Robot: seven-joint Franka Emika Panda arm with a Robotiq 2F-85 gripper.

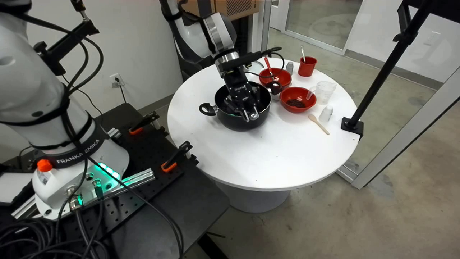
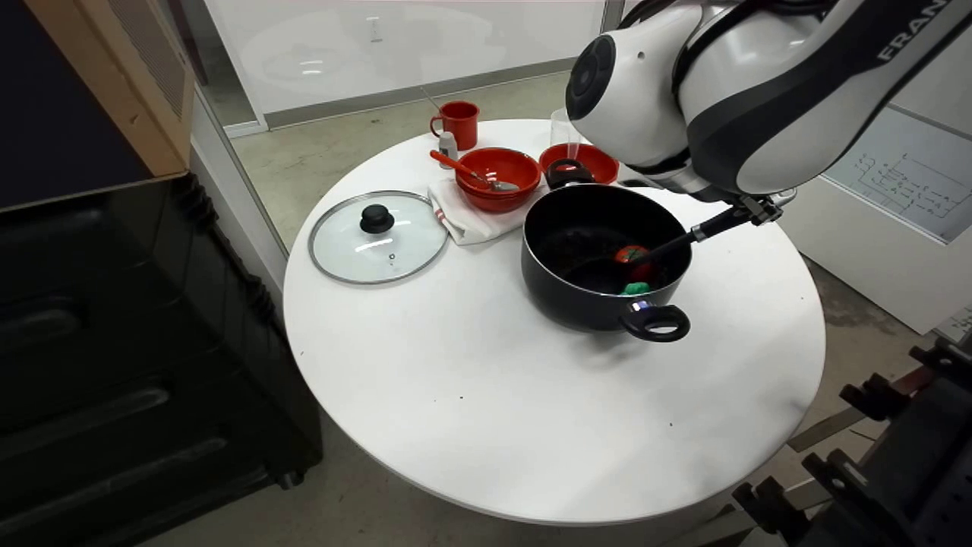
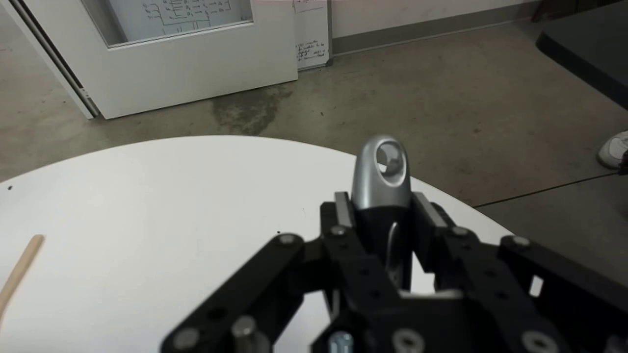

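A black utensil handle with a silver looped end (image 3: 381, 167) is clamped between the fingers of my gripper, which is shut on it. In the second exterior view the gripper (image 2: 758, 211) holds this black utensil (image 2: 670, 246) at a slant, its lower end down inside the black pot (image 2: 583, 314). The utensil's head is too dark to make out. Within the pot lie a red tomato-like item (image 2: 635, 258) and a green piece (image 2: 635, 288). From the first exterior view, my gripper (image 1: 249, 116) appears over the pot (image 1: 242, 123), covering much of its opening.
A glass lid (image 2: 337, 238) lies flat left of the pot. Red bowls (image 1: 297, 99), a red mug (image 1: 307, 67), a clear measuring cup (image 1: 324, 92), a white shaker (image 1: 326, 114) and a wooden spoon (image 1: 318, 124) occupy the far side. The table's front is clear.
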